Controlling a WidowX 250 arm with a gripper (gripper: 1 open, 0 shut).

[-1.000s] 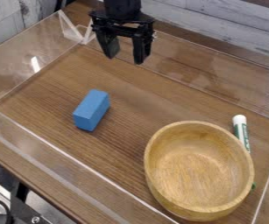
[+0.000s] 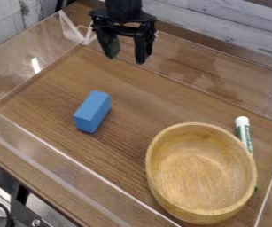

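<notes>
My dark gripper hangs at the top middle of the camera view, open, above the back of the wooden surface. A blue block lies on the left middle of the surface, apart from the gripper. A large pale wooden bowl stands at the lower right. A thin white and green stick, possibly a marker, lies along the right, beside the bowl.
The wooden surface is clear in the middle. Raised edges run along the left and back. A dark cable shows at the lower left corner.
My gripper has shifted very slightly upward in the view. The block, bowl and stick have not moved.
</notes>
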